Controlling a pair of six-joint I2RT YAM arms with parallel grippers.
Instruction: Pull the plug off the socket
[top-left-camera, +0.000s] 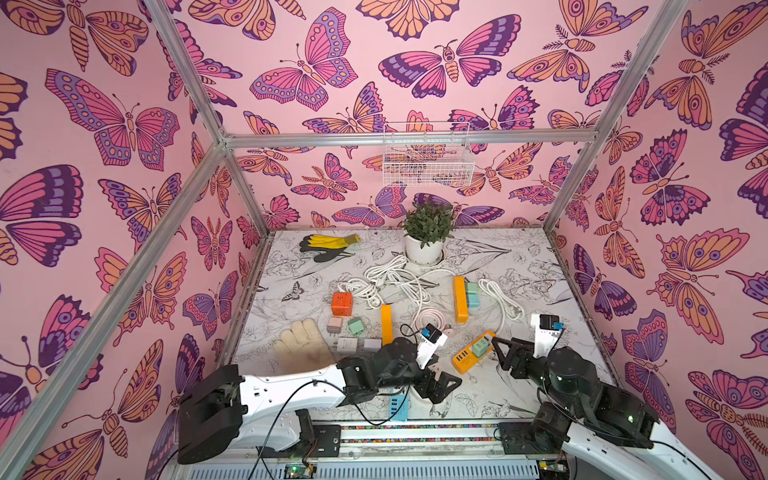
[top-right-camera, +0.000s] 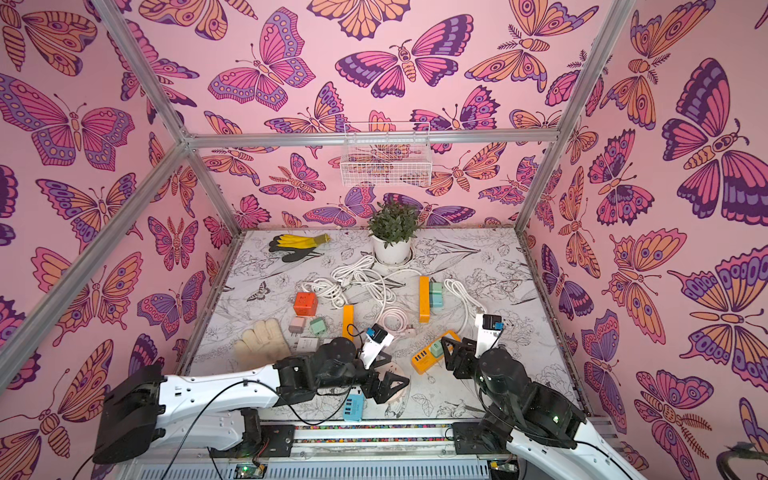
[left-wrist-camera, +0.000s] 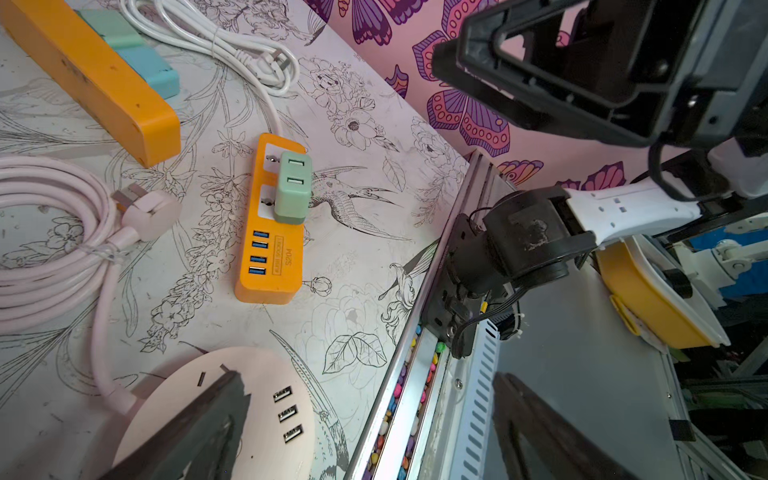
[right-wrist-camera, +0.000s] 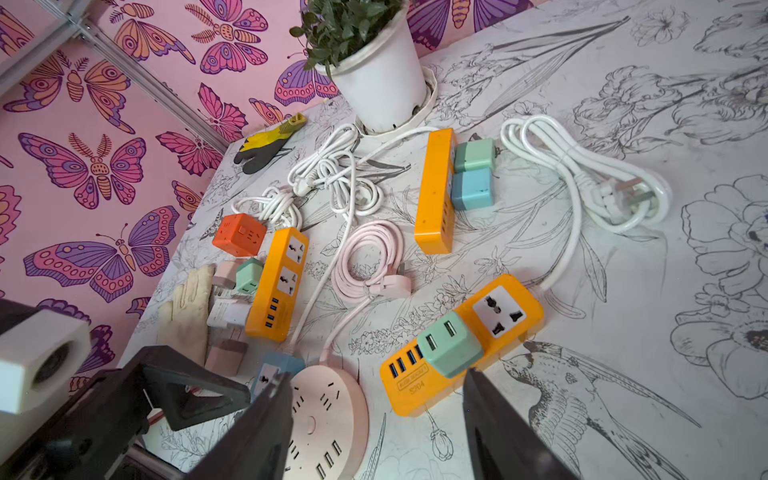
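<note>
An orange power strip lies at the centre right with a green plug in one socket; it shows also in the left wrist view (left-wrist-camera: 293, 188). My right gripper (top-left-camera: 512, 356) hangs just right of it, fingers apart, nothing between the fingers. My left gripper (top-left-camera: 438, 380) is open above the round pink power strip (left-wrist-camera: 208, 400), left of and nearer the front than the orange strip. A second orange strip (right-wrist-camera: 434, 192) behind holds green and blue plugs (right-wrist-camera: 472, 185).
A third orange strip (right-wrist-camera: 276, 280), a red cube (right-wrist-camera: 238, 234), coiled cables (right-wrist-camera: 364, 264), small plugs, gloves (top-left-camera: 304, 340) and a potted plant (top-left-camera: 424, 244) crowd the middle and left. A blue strip (top-left-camera: 398, 409) lies at the front. The right side is fairly clear.
</note>
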